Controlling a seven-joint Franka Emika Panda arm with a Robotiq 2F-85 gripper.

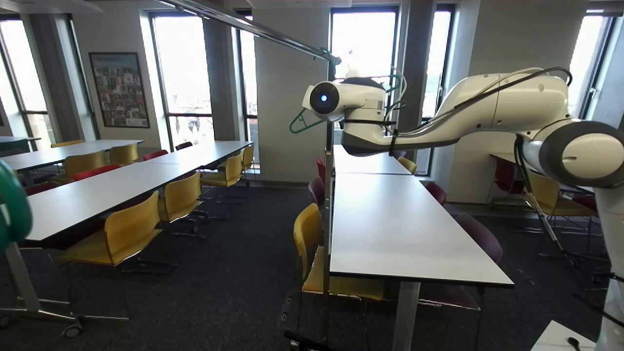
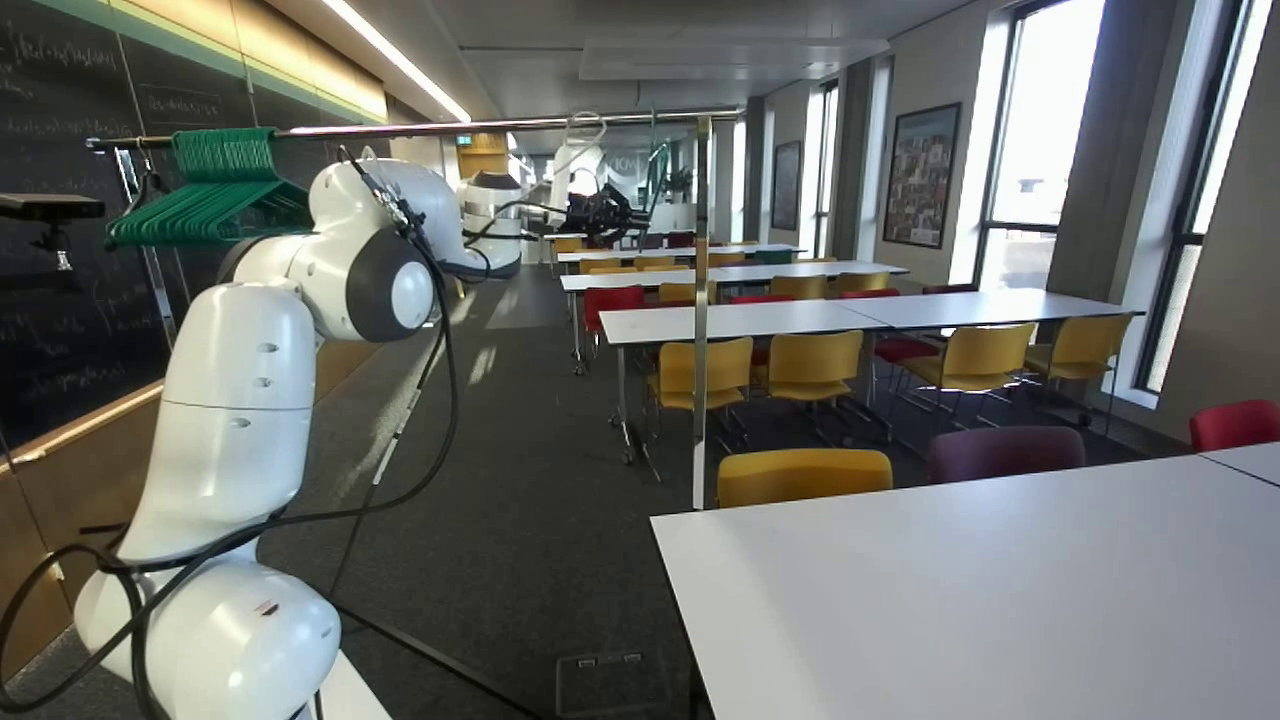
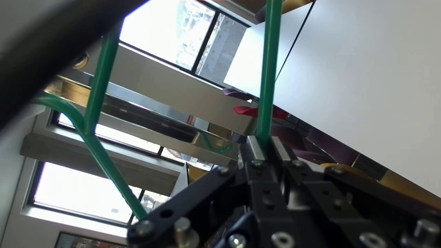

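A green plastic hanger runs up from between the fingertips of my gripper, which is shut on one of its bars. In exterior view 1, the hanger's lower corner sticks out left of the wrist, while its top is close to the end of the chrome rail. Whether the hook rests on the rail cannot be told. The gripper itself is hidden behind the wrist there. Exterior view 2 has the dark gripper beside the hanger, near the rail's far end.
Several green hangers hang bunched at the rail's other end. The rack's upright post stands close to the gripper. A white table and yellow chairs are below the arm. Open floor lies left of the post.
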